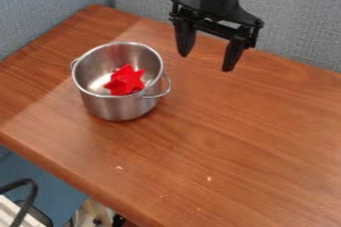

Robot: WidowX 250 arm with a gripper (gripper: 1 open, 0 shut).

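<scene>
My black gripper (pixel 206 47) hangs open over the back of the wooden table, its two fingers spread with nothing between them. To its lower left stands a steel pot (pixel 123 105) with wire handles at its sides. A red object (pixel 126 81), star-like in outline, lies inside the pot.
The wooden table (pixel 233 151) is bare across the middle and right. Grey padded walls (pixel 47 2) rise behind it. At the lower left, beyond the table edge, are a cable and some small items on a blue floor.
</scene>
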